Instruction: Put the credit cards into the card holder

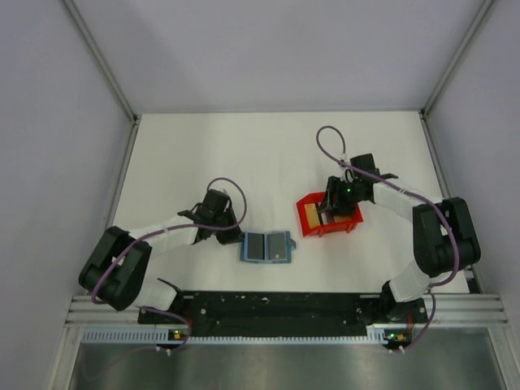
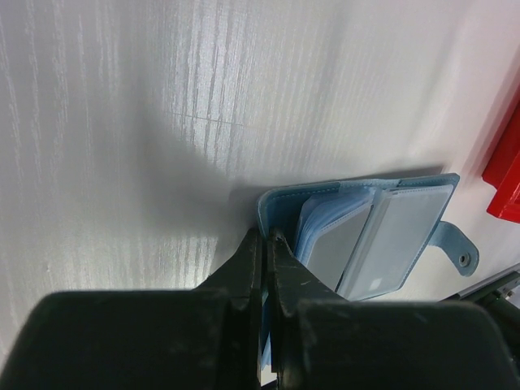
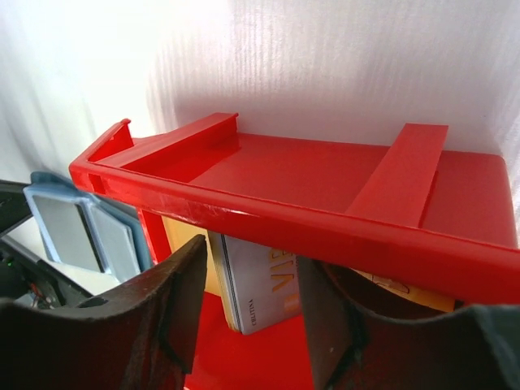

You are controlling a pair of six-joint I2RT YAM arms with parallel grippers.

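Note:
In the left wrist view the blue card holder (image 2: 284, 199) lies spread on the table with clear pockets. My left gripper is shut on its left edge, the thin blue rim running between the fingertips. A red rack (image 3: 268, 210) holds the cards. Inside it, in the right wrist view, a silver-white card (image 3: 258, 280) with printed lettering stands between the fingers of my right gripper. Those fingers are part open, with a gap beside the card. A yellow card (image 3: 180, 231) is left of it; another yellow card (image 3: 410, 291) shows partly behind the right finger.
The red rack (image 1: 337, 231) stands right of the card holder (image 1: 266, 260) in the top view, with a narrow strip of table between them. The white table (image 1: 219, 146) is bare behind both. A strap tab (image 2: 457, 248) sticks out from the holder's right side.

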